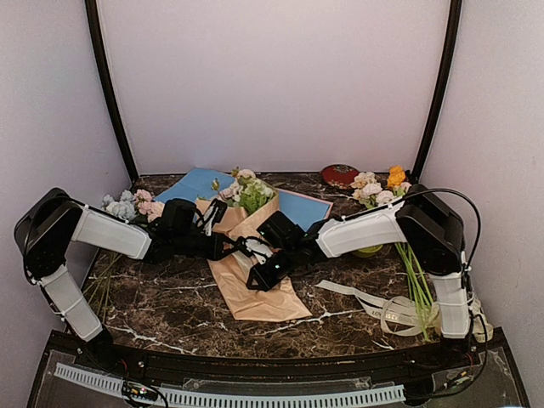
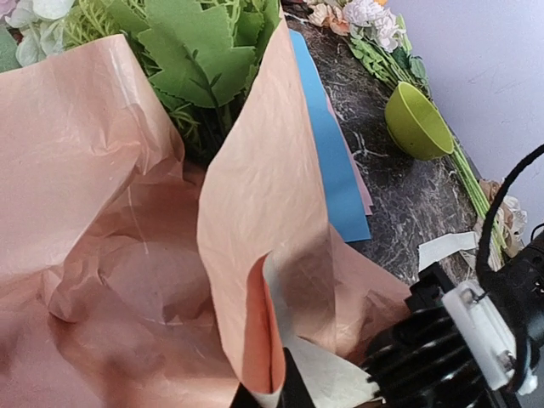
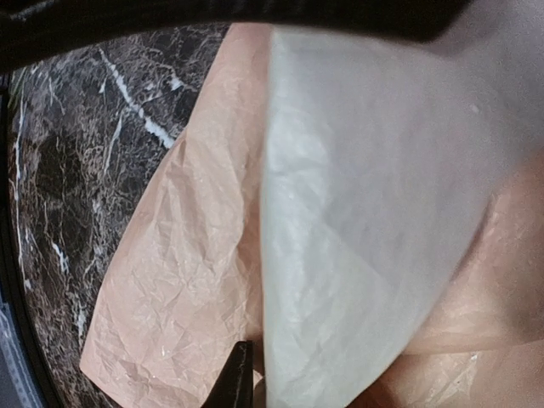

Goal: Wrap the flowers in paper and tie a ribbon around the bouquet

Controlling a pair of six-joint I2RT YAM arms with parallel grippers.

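Note:
Peach wrapping paper (image 1: 255,299) wraps the bouquet, whose green leaves and pale flowers (image 1: 248,192) show at its upper end. My left gripper is shut on a narrow fold of the paper, the peach side showing in the crease. Over the lower part of the paper is my right gripper (image 1: 255,282), close to the left one. In the right wrist view one dark finger (image 3: 235,378) stands beside the edge of a whitish paper flap (image 3: 344,212); the flap largely covers the other finger. The fingers there are parted. Flower stems inside the wrap are hidden.
A white ribbon (image 1: 387,313) lies loose at the right front. Loose flowers (image 1: 378,191) with long stems, a green bowl (image 2: 416,123) and a red round object (image 1: 340,176) are on the right. Blue sheets (image 1: 302,206) lie behind the bouquet. The left front marble has long flower stems on it, by the left arm.

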